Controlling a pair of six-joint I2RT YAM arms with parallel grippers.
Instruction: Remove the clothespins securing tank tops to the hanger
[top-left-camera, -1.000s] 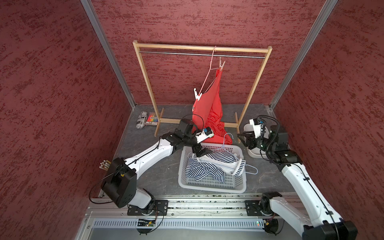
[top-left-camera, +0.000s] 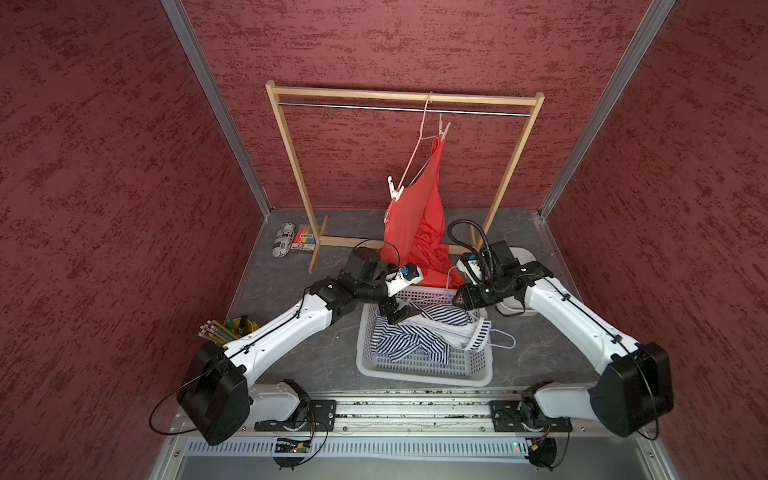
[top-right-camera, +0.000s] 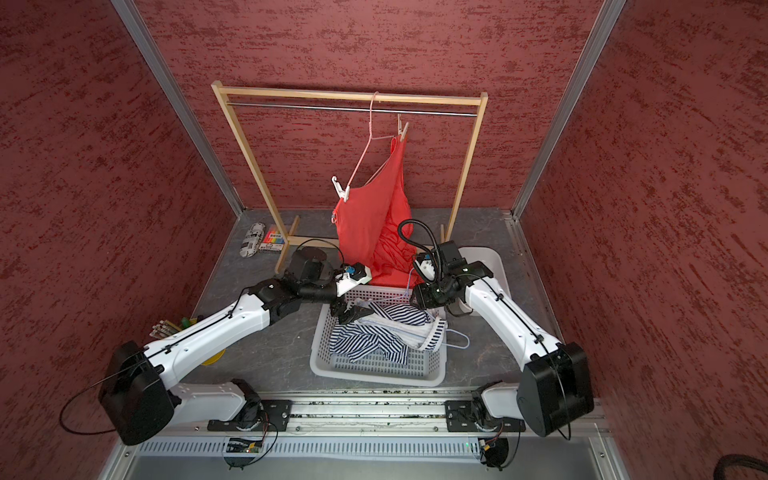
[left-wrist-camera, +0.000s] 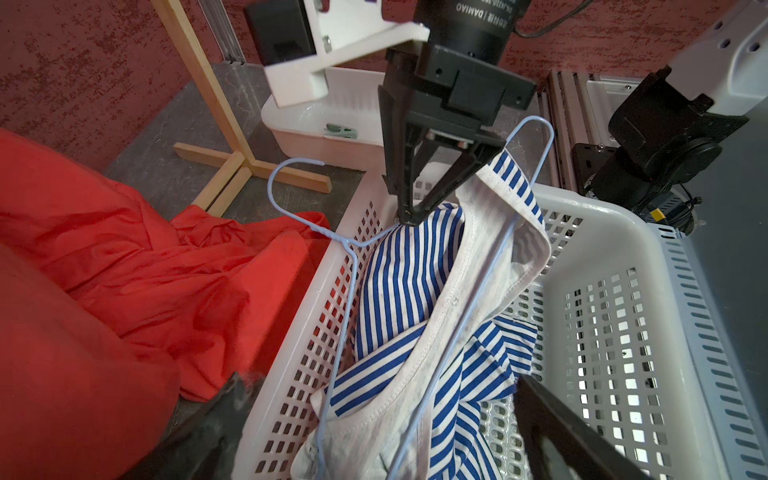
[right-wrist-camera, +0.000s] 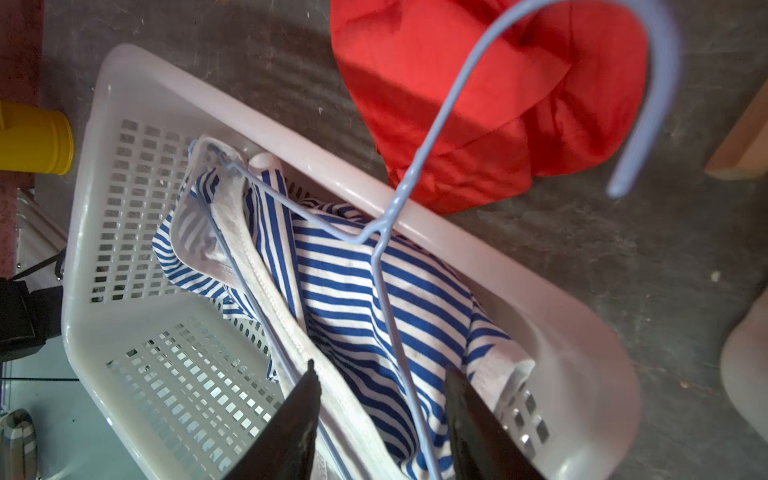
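Observation:
A white laundry basket (top-left-camera: 424, 373) holds a blue-striped tank top (right-wrist-camera: 372, 320) with white lining and a pale blue hanger (right-wrist-camera: 408, 188); I see no clothespin on them. A red tank top (top-left-camera: 412, 212) hangs from a pink hanger (top-left-camera: 414, 152) on the rack, held by white clothespins (top-left-camera: 395, 190) and pale ones at the top. My left gripper (top-left-camera: 395, 312) is open, low over the basket's left part. My right gripper (top-left-camera: 468, 300) hangs open over the basket's back right, above the blue hanger, with nothing between its fingers.
A wooden rack (top-left-camera: 288, 156) stands at the back. A white bin (left-wrist-camera: 316, 120) with a green clothespin inside sits at the right, behind my right arm. A yellow container (right-wrist-camera: 32, 140) with sticks stands at the front left; a newspaper-like bundle and a colourful box (top-left-camera: 283, 238) lie at the back left.
My right gripper has swung leftward from beside the white bin to over the basket. My left gripper has shifted slightly downward and to the left.

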